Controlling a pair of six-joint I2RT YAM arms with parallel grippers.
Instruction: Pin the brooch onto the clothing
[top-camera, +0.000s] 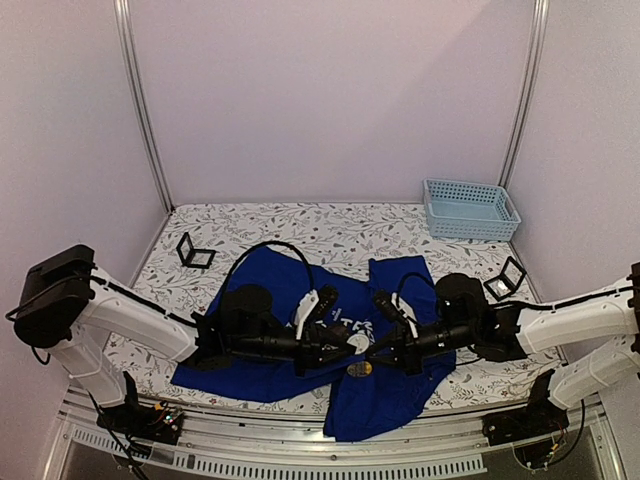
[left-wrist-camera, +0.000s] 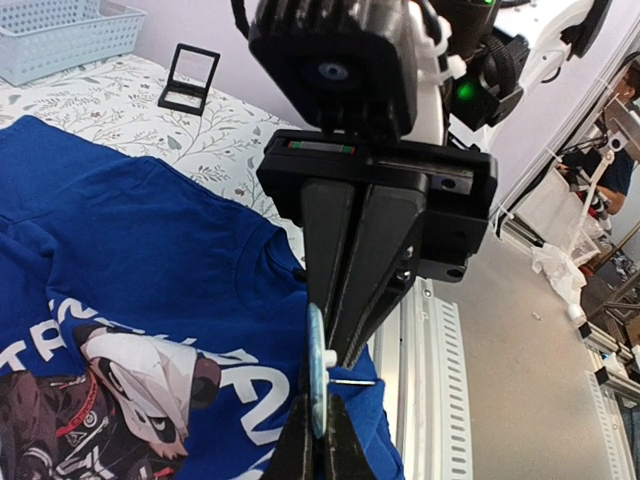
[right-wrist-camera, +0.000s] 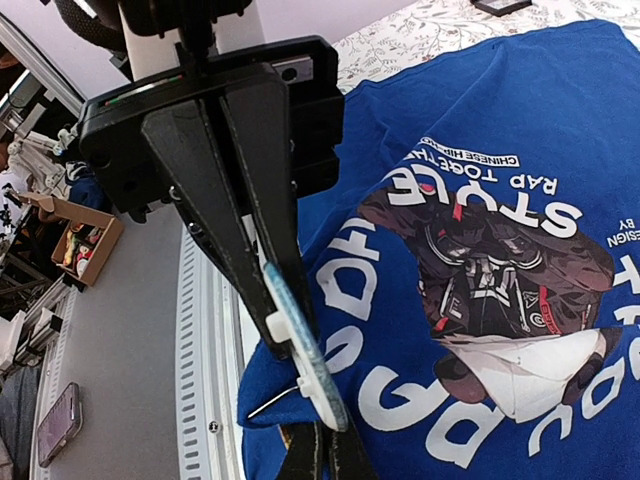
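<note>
Spread across the table, the blue shirt (top-camera: 280, 275) has white lettering and a printed figure. Edge-on, the pale round brooch (left-wrist-camera: 318, 370) stands out from the tips of my left gripper, which is shut on its rim. Its thin pin (left-wrist-camera: 355, 382) sticks out beside a raised fold of shirt. Seen from the other side, the brooch (right-wrist-camera: 310, 365) is close against my right gripper. That gripper is shut beside the raised cloth; whether cloth lies between its fingers is hidden. I cannot tell whether the pin passes through the cloth.
A light blue basket (top-camera: 470, 212) stands at the back right. Small black open frames lie at the left (top-camera: 193, 252) and right (top-camera: 505, 280). A golden patch (top-camera: 360, 369) shows just below the brooch. The back middle of the table is clear.
</note>
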